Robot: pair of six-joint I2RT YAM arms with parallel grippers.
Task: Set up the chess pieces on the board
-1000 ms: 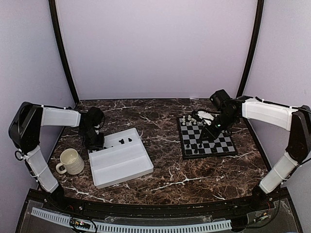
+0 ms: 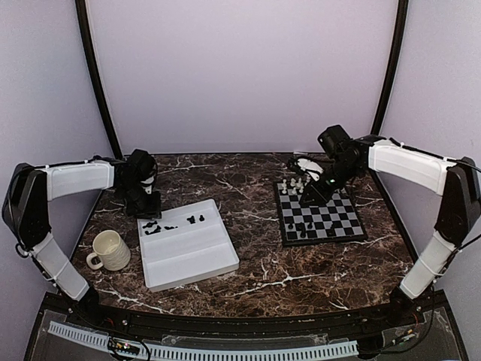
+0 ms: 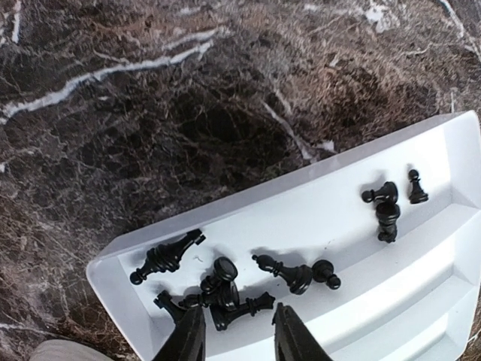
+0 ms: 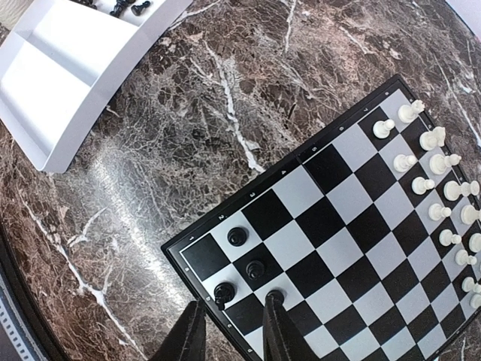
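Note:
My left gripper hangs over the upper left of a white tray (image 2: 188,256), its fingers apart with nothing between them. Several black pieces (image 3: 297,274) lie jumbled in the tray's far compartment. My right gripper is above the chessboard (image 4: 338,282), fingers parted and empty. White pieces (image 4: 406,162) stand in rows along one side of the board; several black pieces (image 4: 255,269) stand near the opposite edge.
A white mug (image 2: 113,252) stands left of the tray at the table's front left. Bare marble (image 2: 252,263) lies between tray and board and behind the tray.
My left gripper has risen from the tray since a second ago. My right gripper has risen over the board. The tray has shifted very slightly.

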